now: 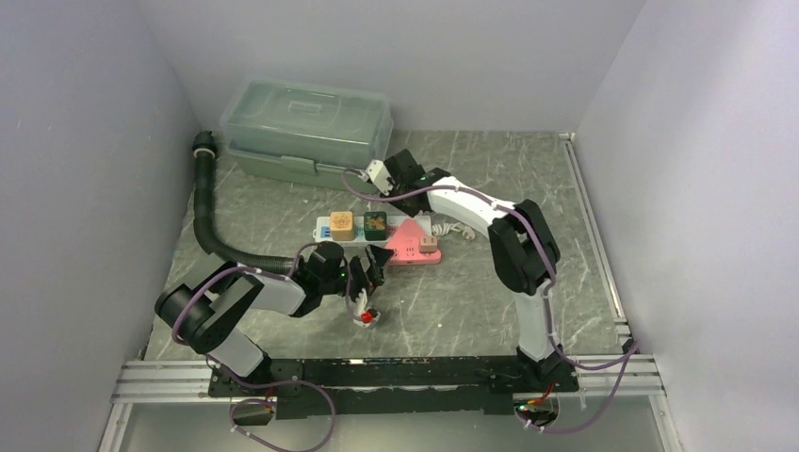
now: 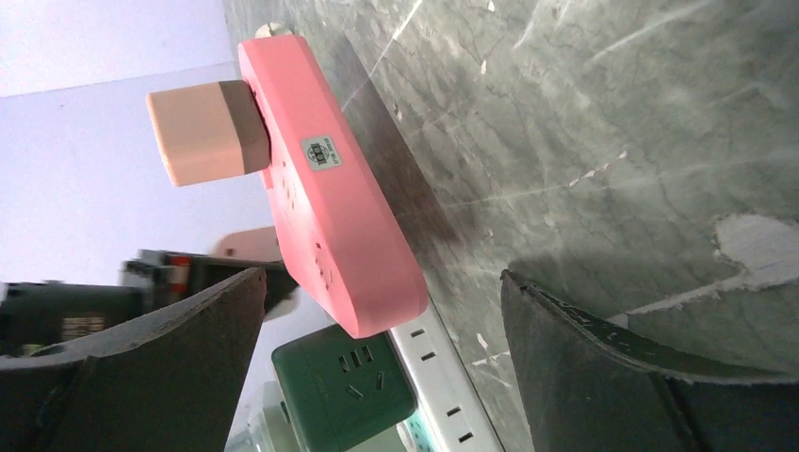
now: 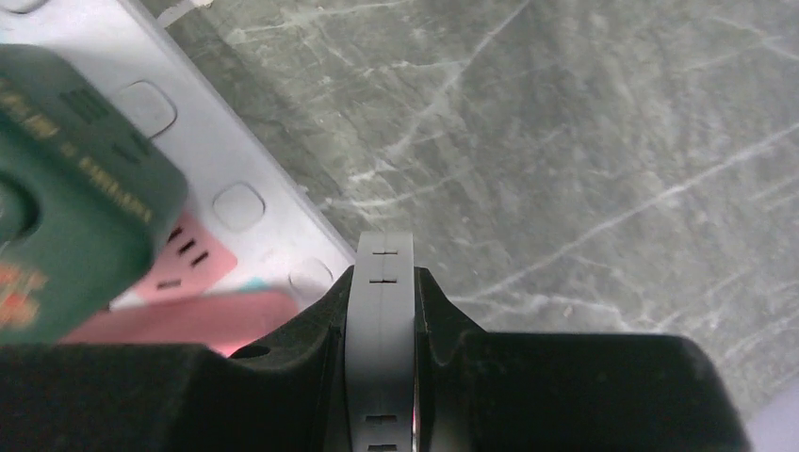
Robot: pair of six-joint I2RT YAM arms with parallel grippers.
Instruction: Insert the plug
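A pink power strip [image 1: 412, 256] lies on the table, with a beige block [image 1: 428, 244] on its right end. Behind it runs a white power strip [image 1: 424, 222]. My left gripper stands open; in its wrist view, the pink strip's end shows between its fingers, with a green adapter [image 2: 344, 386] below. My right gripper is shut on a pale grey slotted block [image 3: 381, 339], its fingers against both sides. In that wrist view the white strip [image 3: 250, 160] lies to the left. Any prongs on the grey block are hidden.
A yellow-orange cube [image 1: 342, 225] sits left of the green adapter [image 1: 375, 225]. The lidded storage box [image 1: 306, 122] stands at the back left. A coiled white cord [image 1: 454, 229] lies right of the strips. The table's right side is clear.
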